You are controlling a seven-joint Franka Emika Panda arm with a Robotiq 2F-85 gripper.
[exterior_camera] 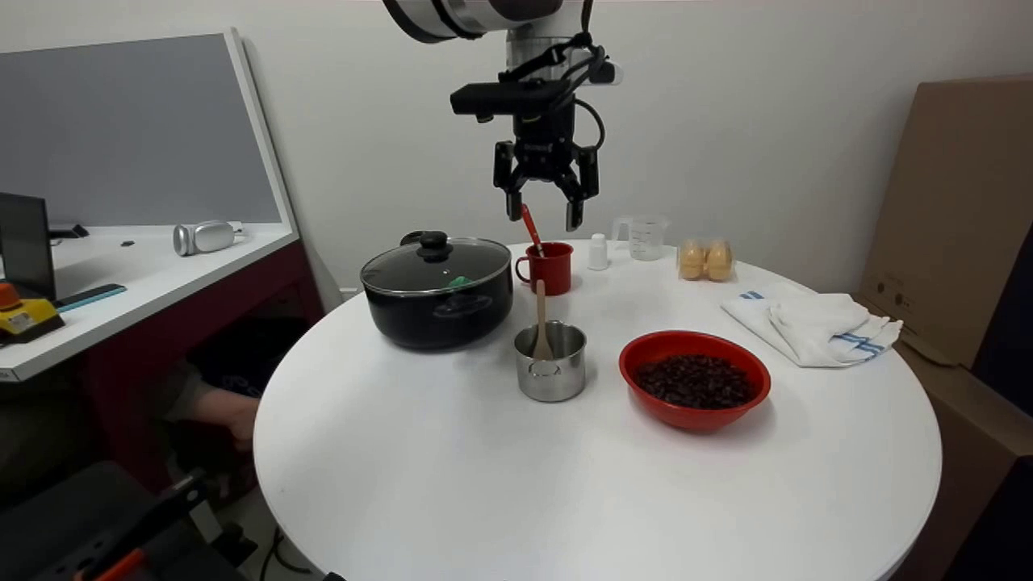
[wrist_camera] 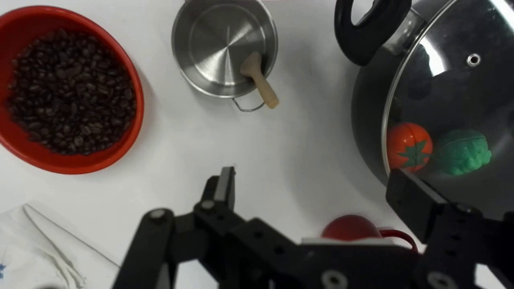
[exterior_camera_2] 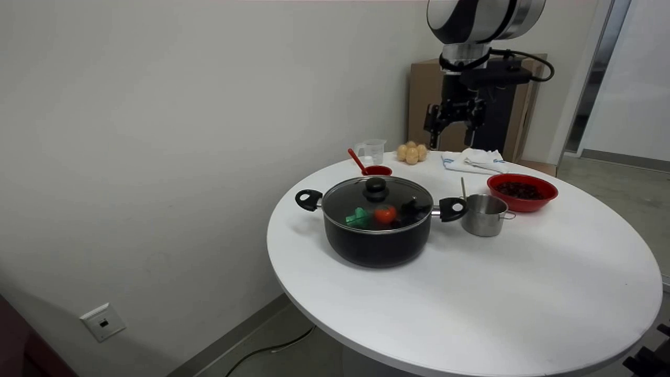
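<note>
My gripper point(exterior_camera: 546, 215) stands open, well above the back of the round table, with nothing between its fingers. In exterior view 1 it hangs over the red mug point(exterior_camera: 554, 271), whose red-handled utensil point(exterior_camera: 530, 227) leans up out of it. A black pot point(exterior_camera_2: 378, 242) with a glass lid is at the table's left; a toy tomato point(wrist_camera: 409, 147) and a green piece point(wrist_camera: 463, 151) show through the glass. The small steel pot point(wrist_camera: 226, 45) holds a wooden spoon point(wrist_camera: 260, 82). Dark beans point(wrist_camera: 72, 94) fill a red bowl point(wrist_camera: 137, 108).
At the back stand a white shaker point(exterior_camera: 598, 253), a clear measuring cup point(exterior_camera: 646, 238) and a pack of eggs point(exterior_camera: 704, 261). A folded white towel point(exterior_camera: 818, 329) lies at the right. The front of the table point(exterior_camera: 542, 484) is clear.
</note>
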